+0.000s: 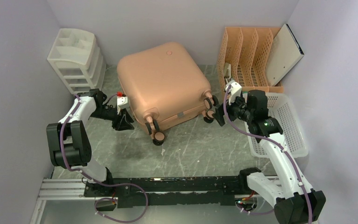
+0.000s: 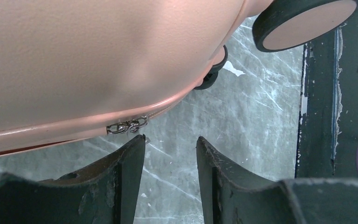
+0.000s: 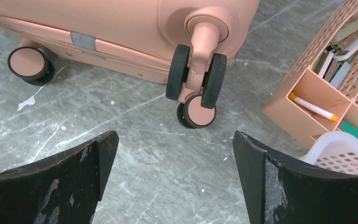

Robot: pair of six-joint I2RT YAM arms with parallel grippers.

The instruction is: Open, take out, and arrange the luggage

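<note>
A pink suitcase (image 1: 163,84) lies on its side on the grey floor, its wheels toward the front. My left gripper is at its left side, open, fingertips just below the zipper pulls (image 2: 126,125) on the seam, with nothing clearly held between them. My right gripper hangs open to the right of the suitcase, facing a pair of wheels (image 3: 196,77), with only floor between its fingers.
A white drawer unit (image 1: 74,51) stands back left. A peach slotted rack (image 1: 233,42) with a white board is back right, above an empty white basket (image 1: 284,121). The floor in front of the suitcase is clear.
</note>
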